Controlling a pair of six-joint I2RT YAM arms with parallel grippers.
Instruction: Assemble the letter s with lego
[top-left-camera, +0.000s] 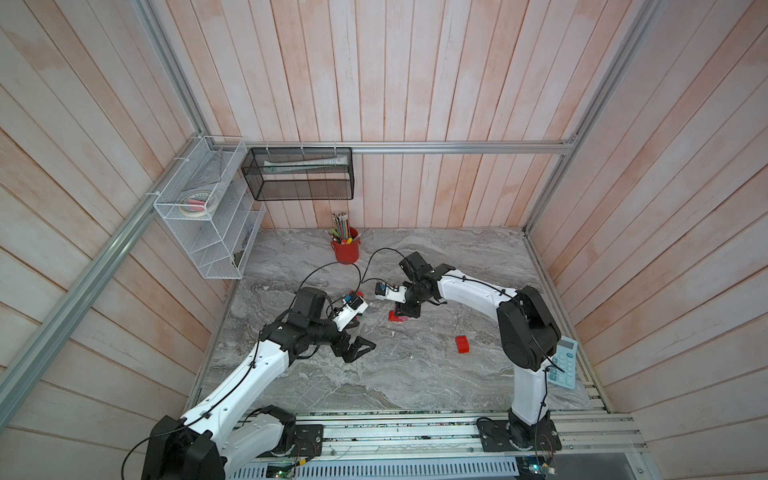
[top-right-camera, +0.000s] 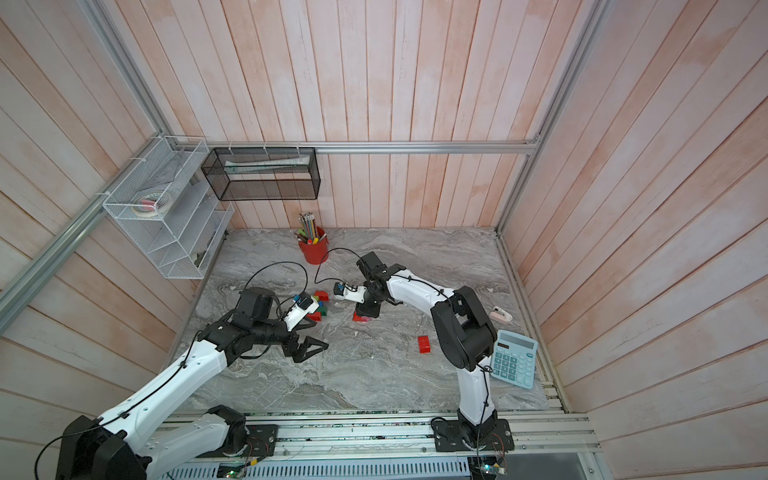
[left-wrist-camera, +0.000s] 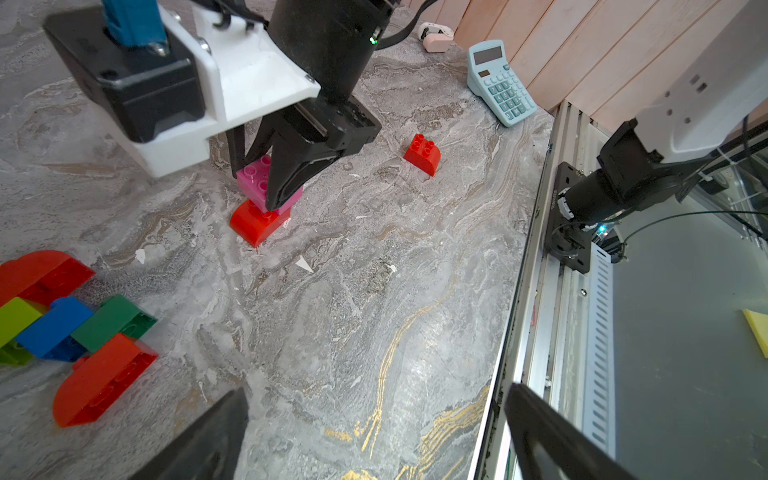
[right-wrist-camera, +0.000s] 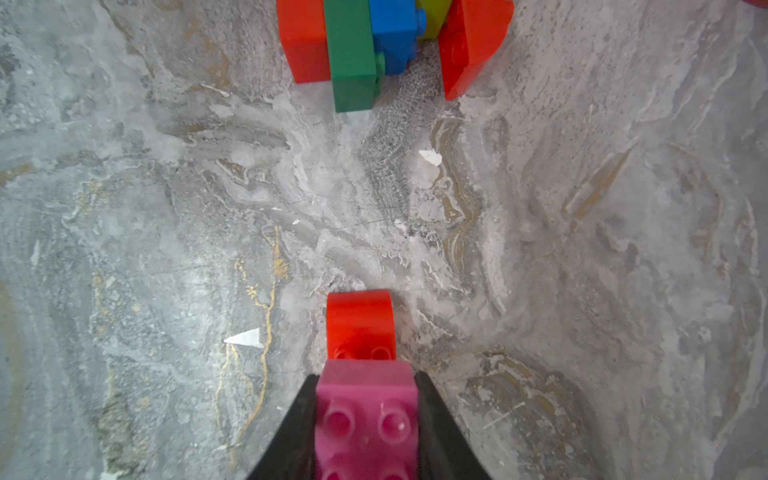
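My right gripper is shut on a pink brick, one finger on each side. Directly below the pink brick, a red curved brick touches or nearly touches it; whether they are joined I cannot tell. To the left lie blocks in a row: yellow-green, blue and green, with a red curved brick behind and another red curved brick in front. Over bare table, my left gripper stands open and empty, its fingers blurred.
A single red brick lies apart on the right side of the table. Farther right is a light-blue calculator. At the back stands a red pencil cup. Front-centre marble is clear.
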